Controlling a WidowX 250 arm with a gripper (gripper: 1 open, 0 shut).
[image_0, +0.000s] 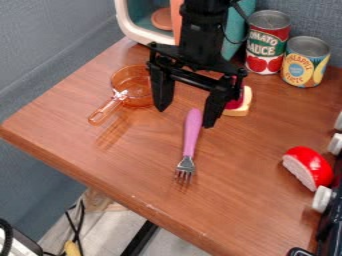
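My black gripper (186, 103) stands open above the table, its two fingers spread apart over the area near the pink fork's handle, with nothing visible held between them. The fork (190, 140) lies on the wooden table, tines toward the front. To the left sits a translucent orange pot (131, 80) with a handle. Partly hidden behind the right finger are red and yellow items (237, 107).
A red can (266, 45) and a yellow can (305, 64) stand at the back right, beside a toy microwave (142, 20). A red-and-white object (306, 168) lies at the right. The table (107, 145) is clear at front left.
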